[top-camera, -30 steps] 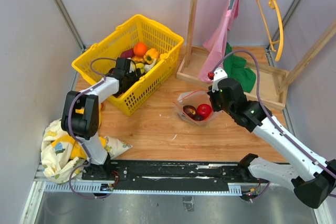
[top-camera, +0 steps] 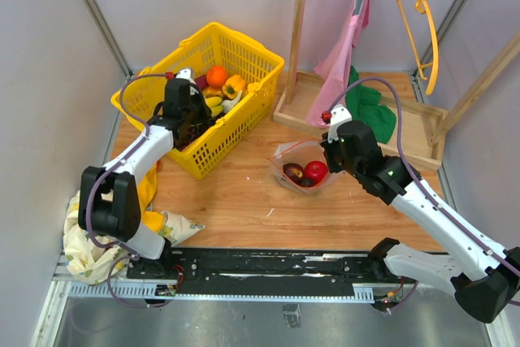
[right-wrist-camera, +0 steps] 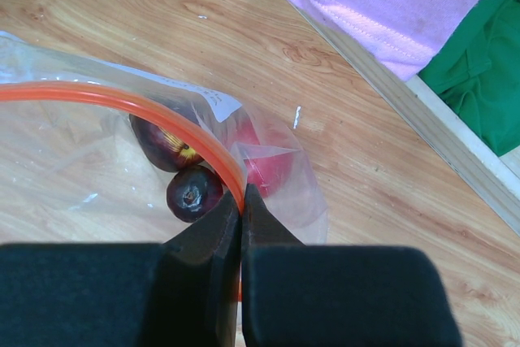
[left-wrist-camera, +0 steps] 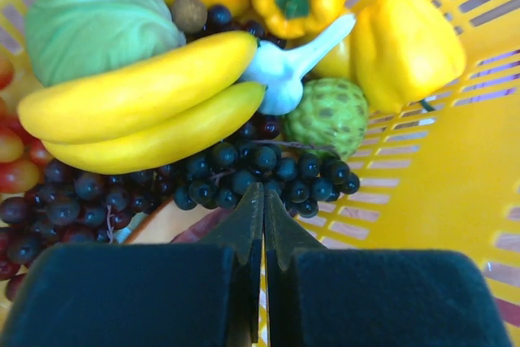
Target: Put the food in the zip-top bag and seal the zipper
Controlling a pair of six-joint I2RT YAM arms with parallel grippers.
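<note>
My left gripper is shut over the produce in the yellow basket [top-camera: 203,152], above black grapes [left-wrist-camera: 309,168]; nothing shows between its fingers. Bananas [left-wrist-camera: 138,87], a cabbage [left-wrist-camera: 97,26], peppers [left-wrist-camera: 406,46] and a green custard apple [left-wrist-camera: 325,115] lie around. My right gripper is shut on the red-edged rim of the clear zip bag [top-camera: 288,152], which holds a red fruit [top-camera: 316,171] and dark fruits [right-wrist-camera: 193,193].
A wooden rack with a pink cloth [top-camera: 341,62], green cloth [top-camera: 366,111] and yellow hanger stands behind the bag. Crumpled cloths [top-camera: 89,249] lie at front left. The board before the bag is clear.
My left gripper reached for the black grapes in the yellow basket, but its fingers closed without catching any. My left arm has risen slightly, its gripper lifting up within the basket. The right arm and bag are unchanged.
</note>
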